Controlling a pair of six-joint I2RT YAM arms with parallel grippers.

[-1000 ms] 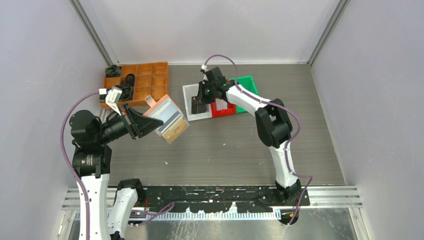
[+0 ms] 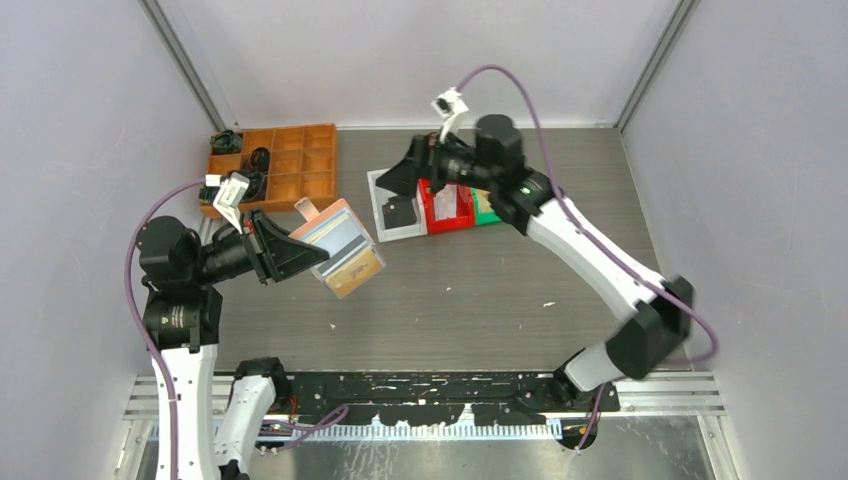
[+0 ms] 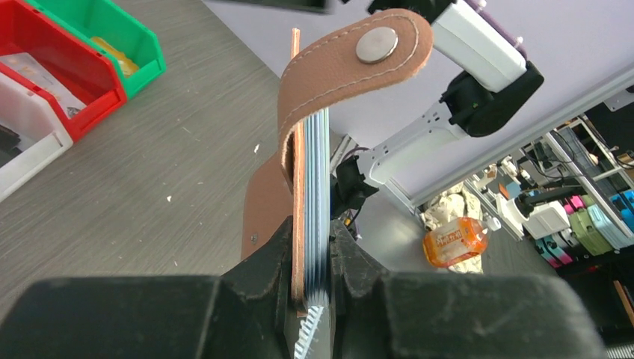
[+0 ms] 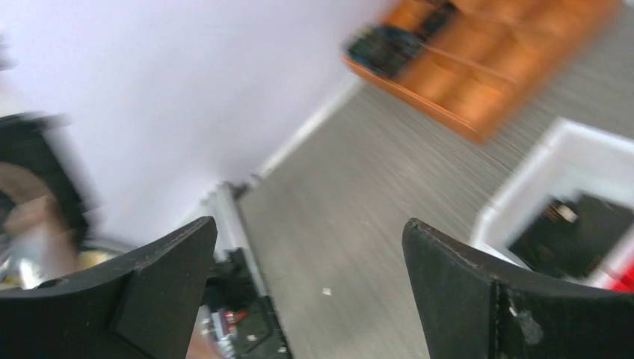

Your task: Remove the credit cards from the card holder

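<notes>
The brown leather card holder [image 3: 344, 67], with a stack of cards [image 3: 317, 202] in clear sleeves, is pinched upright by my left gripper, its snap strap curling over at the top. From above, a card [image 2: 340, 250] shows face up beside the left gripper [image 2: 295, 255]. My right gripper [image 2: 410, 165] is raised above the white bin, open with nothing between its fingers; its wrist view [image 4: 310, 243] is blurred.
White [image 2: 400, 228], red [image 2: 450, 221] and green [image 3: 146, 71] bins stand at the back centre, dark flat items in the white one. An orange compartment tray [image 2: 315, 160] is back left. The front of the table is clear.
My right arm has risen from the bins toward the camera, its elbow swinging right. The left gripper and card holder have barely moved.
</notes>
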